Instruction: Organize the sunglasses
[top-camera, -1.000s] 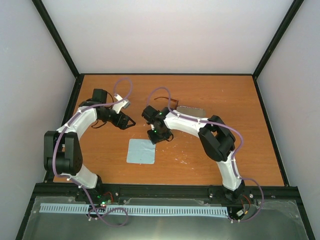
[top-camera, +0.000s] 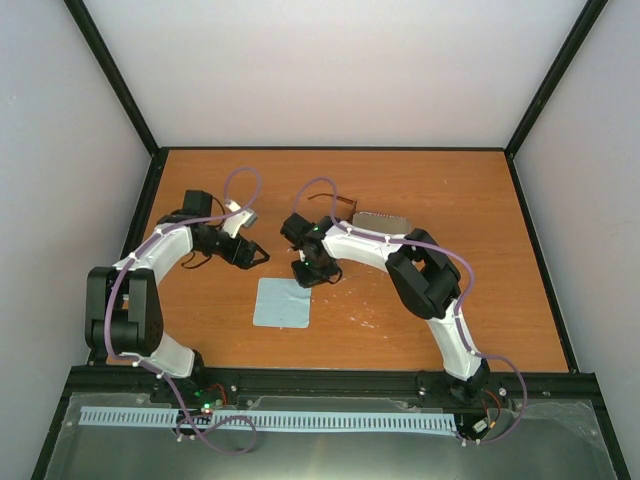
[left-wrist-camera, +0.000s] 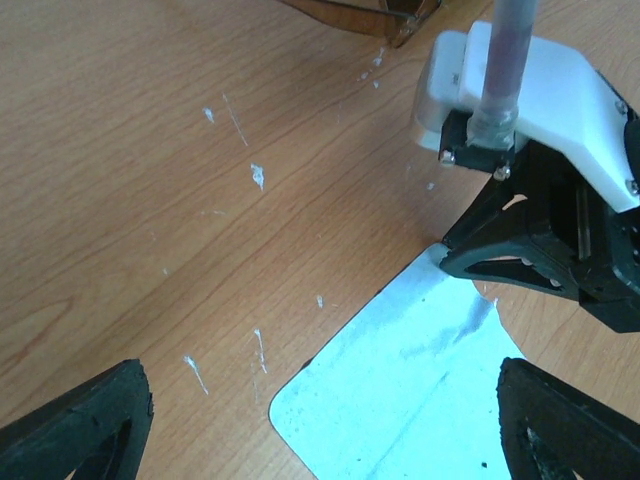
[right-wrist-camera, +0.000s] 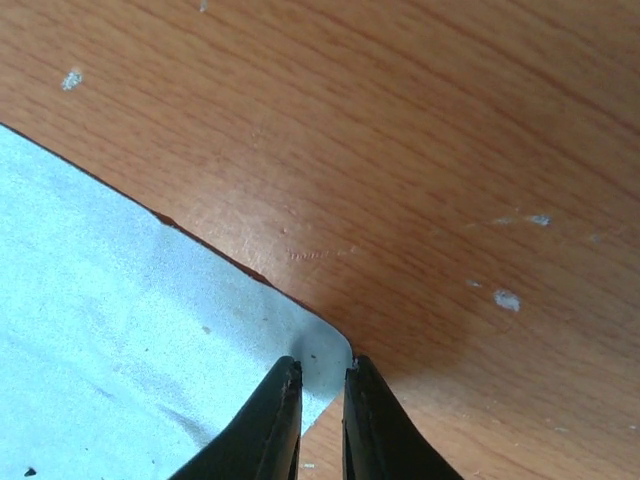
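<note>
A light blue cloth (top-camera: 281, 303) (left-wrist-camera: 385, 385) (right-wrist-camera: 120, 320) lies flat at the middle front of the table. My right gripper (top-camera: 306, 280) is low over its back right corner, fingers part open, the corner between or under their tips. My left gripper (top-camera: 256, 256) hangs open left of and behind the cloth, nothing between its fingers. Brown sunglasses (top-camera: 345, 206) (left-wrist-camera: 350, 15) lie behind my right gripper, partly hidden by the arm in the top view.
A textured, light grey case (top-camera: 380, 222) lies behind my right arm, beside the sunglasses. The wooden table (top-camera: 500, 260) is clear at the right and along the back.
My left gripper has moved slightly down toward the front in the top view. The right gripper has shifted slightly left onto the cloth's corner.
</note>
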